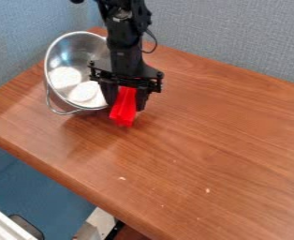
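Note:
My black gripper [124, 91] is shut on a bright red object [124, 110], which hangs just at the right rim of a steel bowl [66, 51] on the left of the wooden table. Round white shapes show in the bowl's bottom, perhaps items or glare; I cannot tell. A wire handle hangs at the bowl's front left.
The wooden table [213, 150] is clear across the middle and right. Grey-blue padded walls [237, 33] stand behind and to the left. The table's front left edge drops to a blue floor area with some equipment.

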